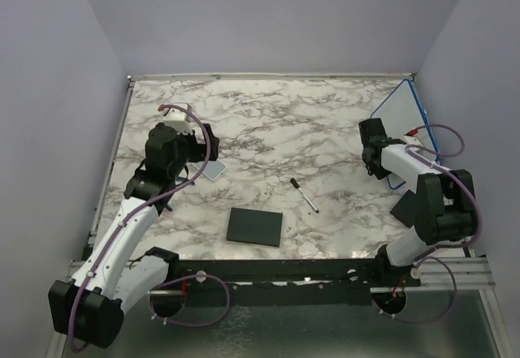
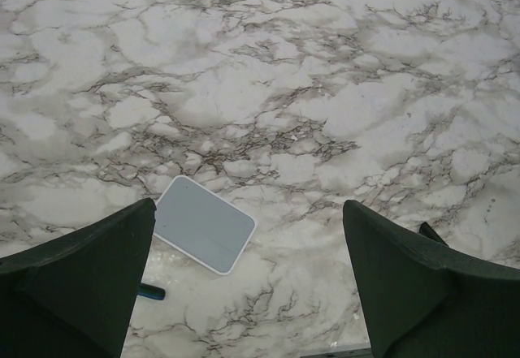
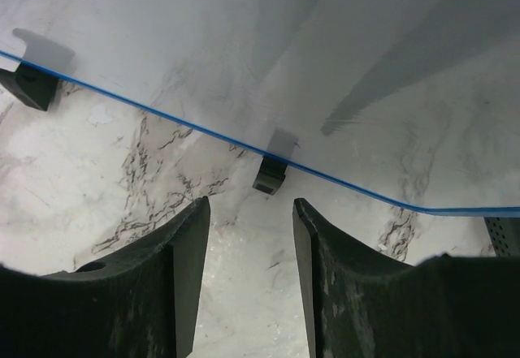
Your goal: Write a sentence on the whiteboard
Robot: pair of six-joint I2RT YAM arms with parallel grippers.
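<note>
A whiteboard with a blue rim [image 1: 409, 105] leans at the right side of the table. Over its left edge, my right gripper has a gap between its fingers. Ahead of those fingers, a small black block [image 3: 270, 175] sits under the whiteboard's blue edge [image 3: 203, 129], not held. On the marble table lies a marker with a black cap [image 1: 305, 196], right of centre. My left gripper is wide open above the left part of the table, holding nothing. Below and between its fingers shows a small grey panel with a white rim [image 2: 205, 226].
A dark flat pad [image 1: 254, 226] lies near the front edge, and another dark pad [image 1: 405, 209] sits beside the right arm. Blue pens, one showing its end [image 2: 151, 291], lie under the left arm. The middle of the table's back is free.
</note>
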